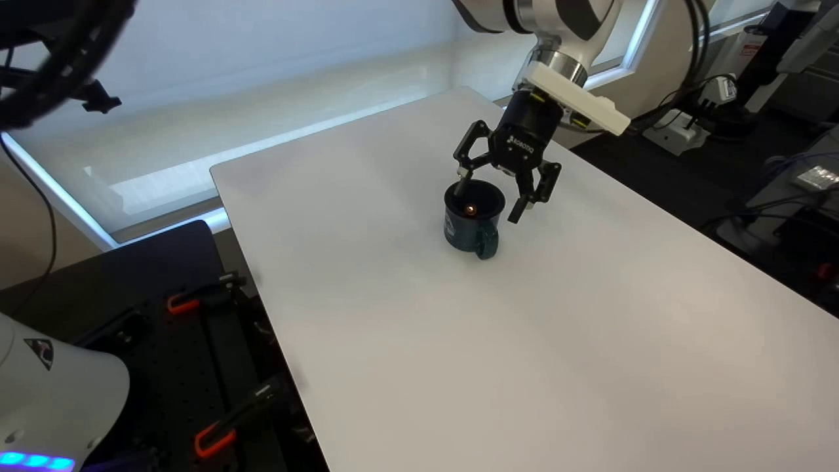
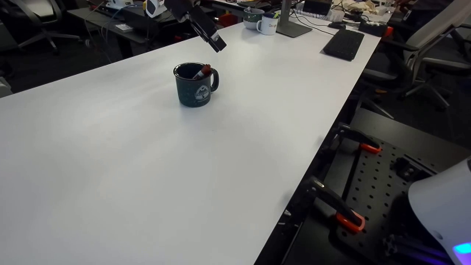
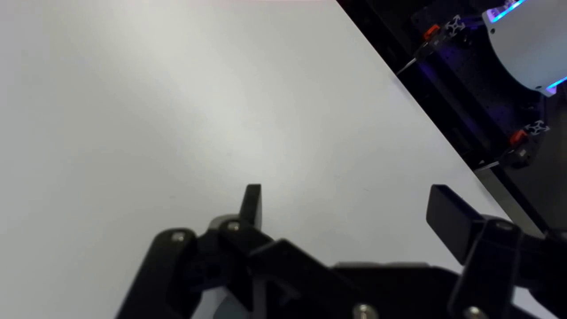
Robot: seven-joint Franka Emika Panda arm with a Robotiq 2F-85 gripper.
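A dark green speckled mug [image 1: 472,223] stands upright on the white table, its handle toward the camera in exterior view 1. The other exterior view shows a pale logo on the mug [image 2: 192,95] and a marker [image 2: 204,70] with a red-brown end leaning inside it. My gripper [image 1: 491,196] is open, tilted at the mug's far side; one finger overlaps the rim in view, the other hangs to the right of it. Whether either touches the mug I cannot tell. Between the spread fingers of the gripper in the wrist view, only bare table shows.
The table [image 1: 393,354] is clear in front of the mug. Orange-handled clamps [image 1: 214,440] line the edge by my own arm's white base [image 1: 59,393]. Toward the back in exterior view 2 are a white mug [image 2: 268,25] and a keyboard [image 2: 344,44].
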